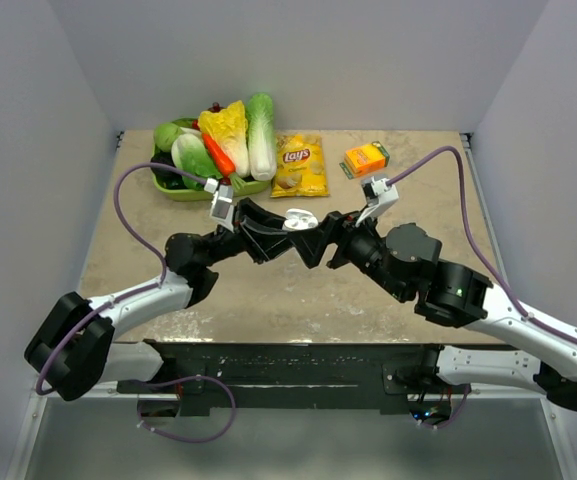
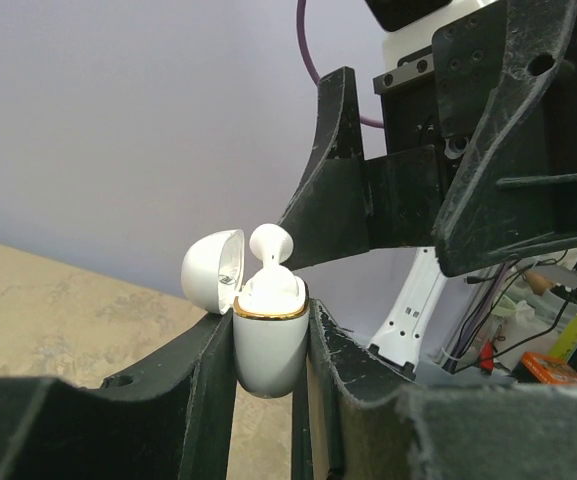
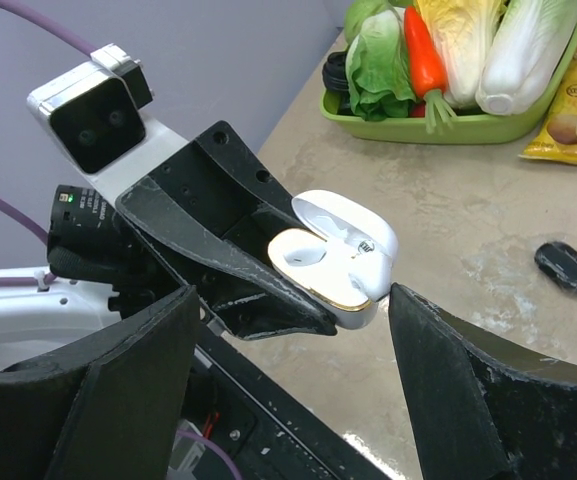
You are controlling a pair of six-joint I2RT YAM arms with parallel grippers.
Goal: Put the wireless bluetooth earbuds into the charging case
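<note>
The white charging case (image 2: 269,346), lid open, is held upright in my left gripper, shut on it. In the left wrist view a white earbud (image 2: 270,245) stands up out of the case, its stem downward; whether it is seated cannot be told. In the right wrist view the case's lid (image 3: 348,225) is raised over the gold-rimmed body. My right gripper is open near the case, its fingers apart, with the case beyond their tips.
A small black object (image 3: 567,267) lies on the table (image 3: 488,300). At the back are a green basket (image 1: 183,194) of vegetables, a chips bag (image 1: 299,165) and an orange box (image 1: 364,159). The table's front middle is clear.
</note>
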